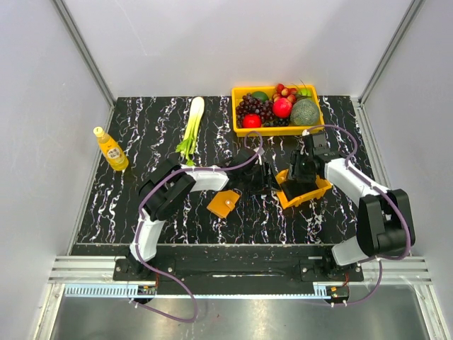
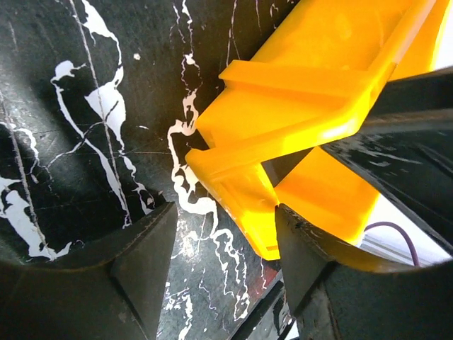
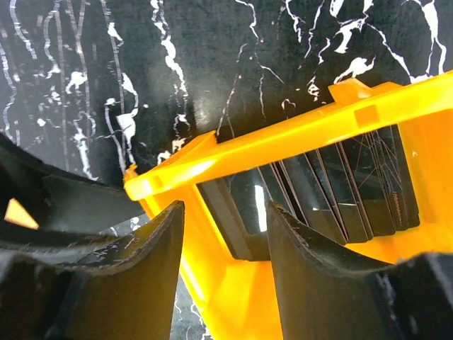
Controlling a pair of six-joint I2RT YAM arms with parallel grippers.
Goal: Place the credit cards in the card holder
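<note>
A small yellow bin [image 1: 318, 190] holds several dark, thin card-like pieces [image 3: 340, 191] lying in a row. My left gripper is at the bin's corner, fingers apart with the yellow wall seen between them. My right gripper is over the bin, fingers apart, with the dark pieces and yellow wall below it. An orange card holder [image 1: 222, 204] with a snap lies on the marble-patterned mat, below the left arm in the top view.
A yellow crate of fruit [image 1: 238, 113] stands at the back right. Celery [image 1: 192, 126] lies at the back middle, and a yellow bottle [image 1: 112, 149] at the left. The mat's front left is clear.
</note>
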